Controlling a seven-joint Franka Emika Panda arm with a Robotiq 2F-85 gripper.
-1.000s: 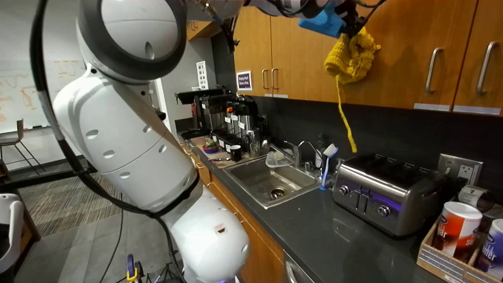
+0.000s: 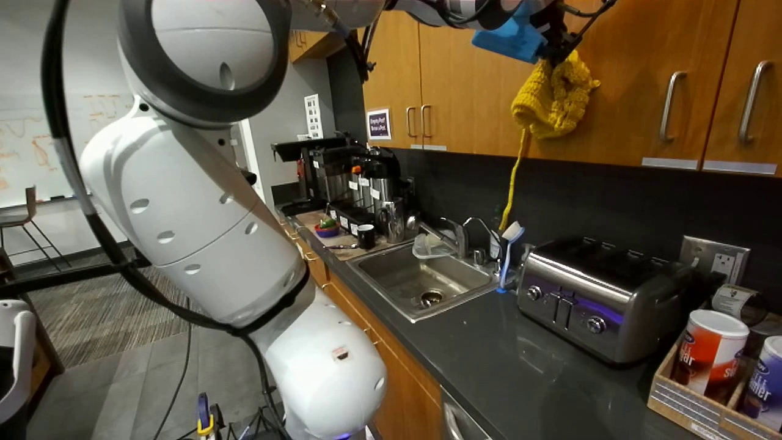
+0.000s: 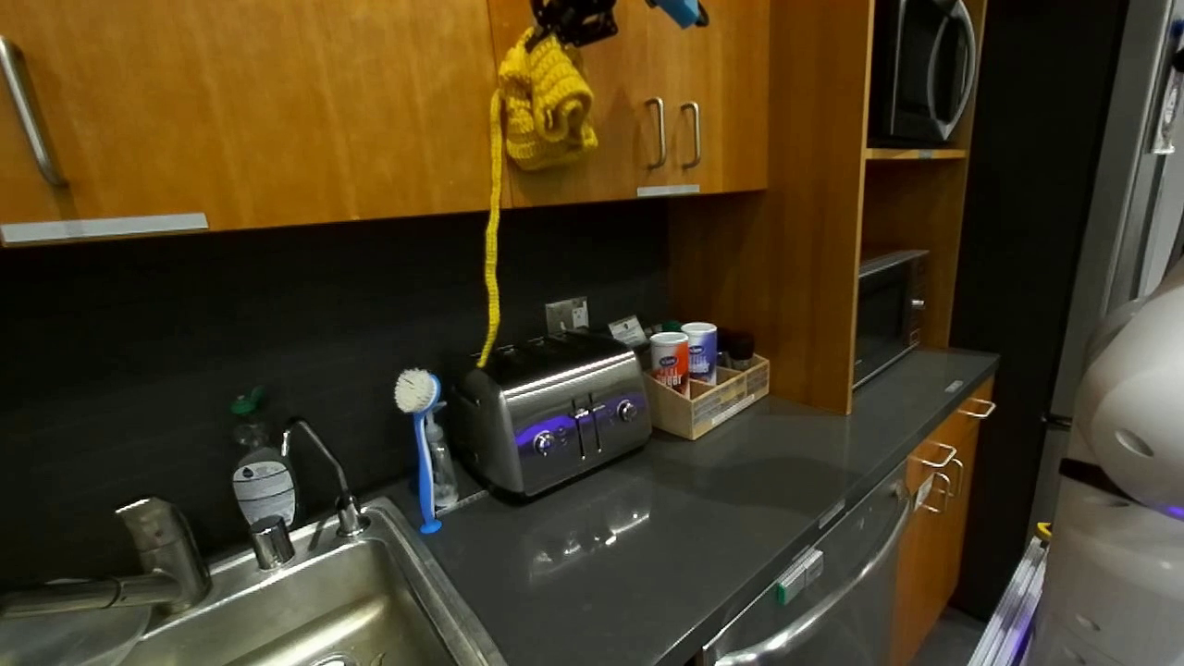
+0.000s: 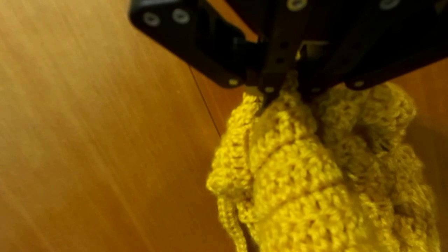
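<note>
A yellow knitted bundle hangs high in front of the wooden upper cabinets, with a long thin strap trailing down from it. In exterior view 2 the strap's lower end reaches close to the back left of the toaster; whether it touches cannot be told. My gripper is shut on the top of the bundle, and the folded knit fills much of the wrist view below the black fingers. Part of the gripper lies above the top edge of exterior view 2.
A steel toaster stands on the dark counter, beside a blue-handled dish brush. Left of these is a sink; to the right, a wooden box holds canisters. The counter's front is clear.
In exterior view 1 my gripper and the yellow bundle have shifted slightly right and down.
</note>
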